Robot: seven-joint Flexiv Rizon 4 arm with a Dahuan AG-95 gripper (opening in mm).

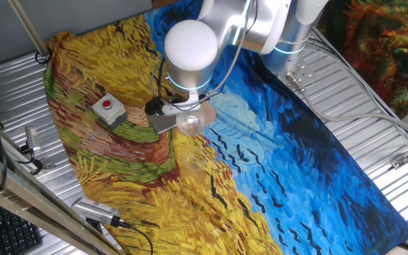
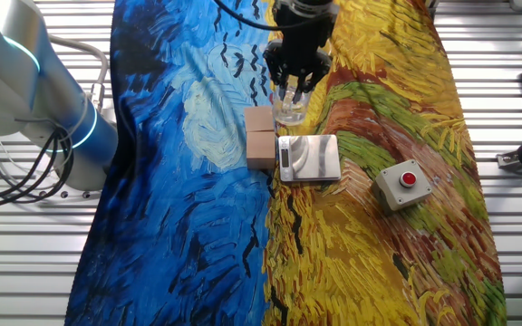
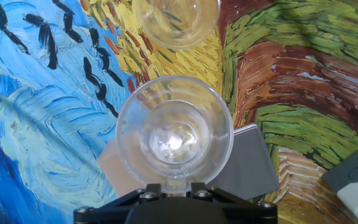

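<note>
A clear cup (image 3: 174,134) hangs at my gripper, its near rim between the fingers, which are shut on it. The wrist view looks down into the cup and shows only a bright glare at its bottom. In exterior view 2 the cup (image 2: 290,107) is under the gripper (image 2: 295,83), close to the brown blocks and the scale. A second clear cup (image 3: 179,18) stands on the painted cloth beyond the held one; in exterior view 1 that cup (image 1: 195,164) is faint.
A small silver scale (image 2: 315,158) lies beside two brown blocks (image 2: 260,149). The grey box with a red button (image 2: 404,186) stands to the scale's right. Much of the painted cloth (image 1: 268,205) is bare. A metal-bodied device (image 1: 95,210) sits at the near left edge.
</note>
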